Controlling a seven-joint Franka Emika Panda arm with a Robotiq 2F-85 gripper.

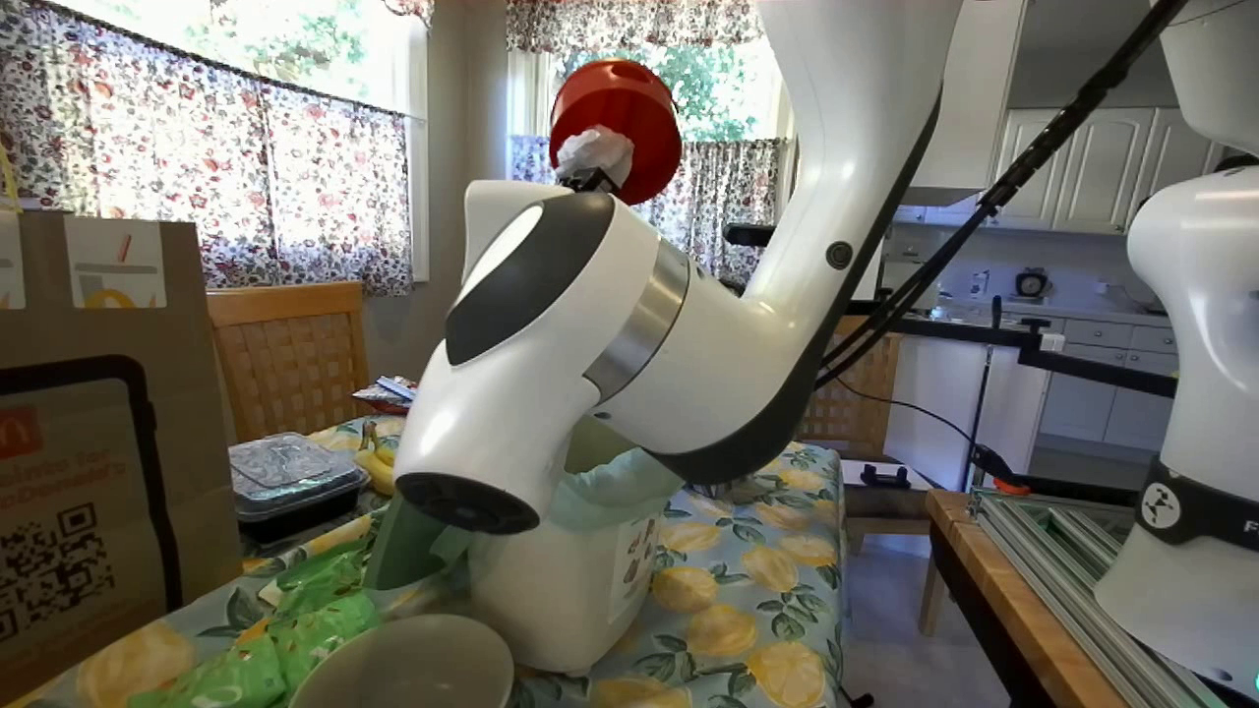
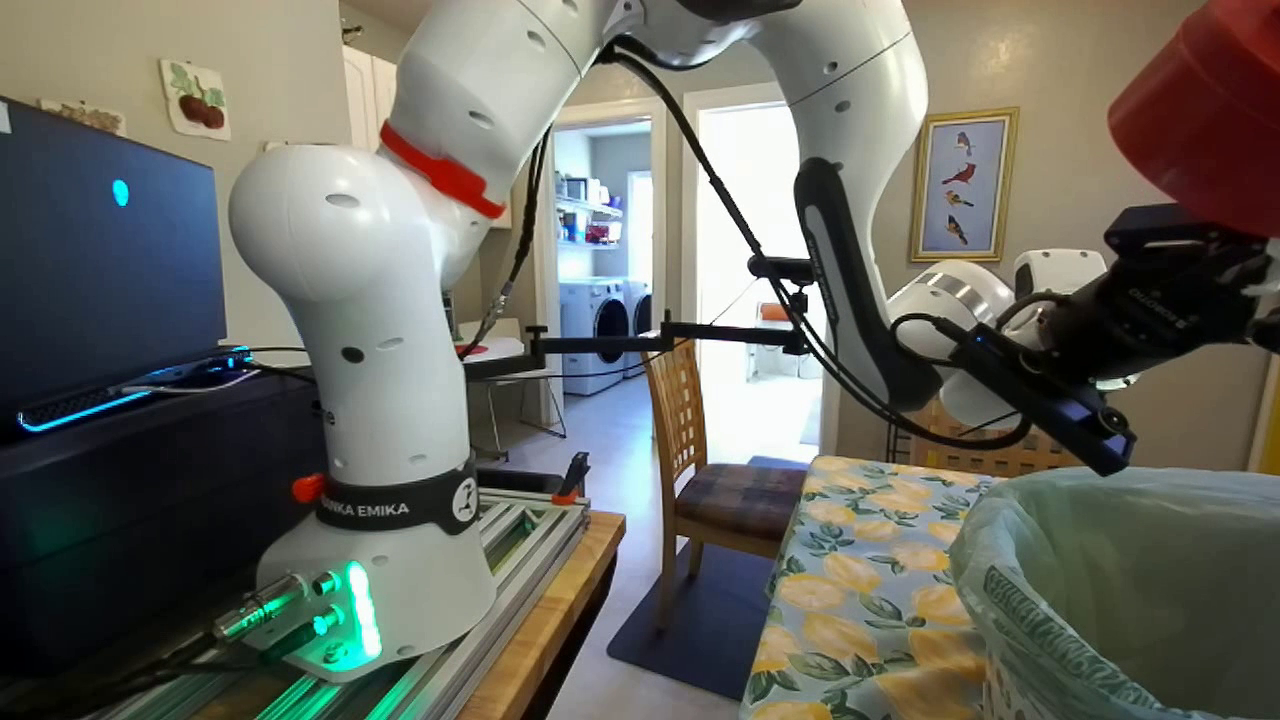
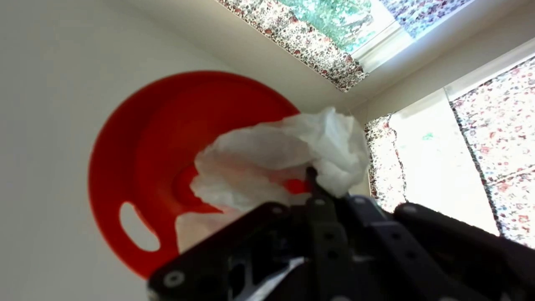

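Note:
My gripper is raised high over the table with its dark fingers together. Crumpled white tissue-like material (image 3: 341,150) is caught at the fingertips and trails to the left in the wrist view. A round red container (image 3: 150,120) with an oval slot in its flange lies right behind the tissue. In exterior view 1, the red container (image 1: 637,112) stands against the window, with the white material (image 1: 593,153) between it and the gripper. Whether the fingers also grip the red container cannot be told.
A white bin (image 1: 555,602) with a pale green liner (image 2: 1020,576) stands on the lemon-print tablecloth (image 2: 840,576) below the arm. Nearby are a bowl (image 1: 407,667), green packages (image 1: 295,631), a clear-lidded tray (image 1: 289,472) and a paper bag (image 1: 106,448).

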